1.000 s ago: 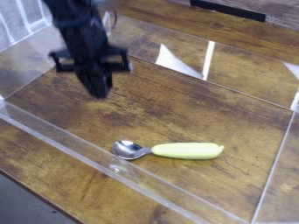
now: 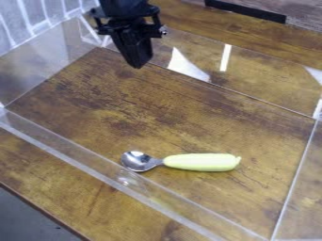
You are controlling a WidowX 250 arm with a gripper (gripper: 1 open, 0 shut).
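My black gripper [image 2: 136, 52] hangs at the top of the camera view, raised over the back-left part of the clear-walled tray, apparently shut with nothing visible in it. Well below it, toward the front, a metal spoon [image 2: 138, 161] with a pale yellow-green handle [image 2: 201, 162] lies on the wooden floor of the tray, bowl to the left.
Clear walls [image 2: 94, 188] enclose the wooden surface [image 2: 151, 122] on the sides in view. A dark strip [image 2: 246, 13] sits at the back right, and white bars stand at the top left. The middle of the floor is clear.
My gripper has risen from lower left-of-middle and shifted slightly right toward the back. The spoon has not moved.
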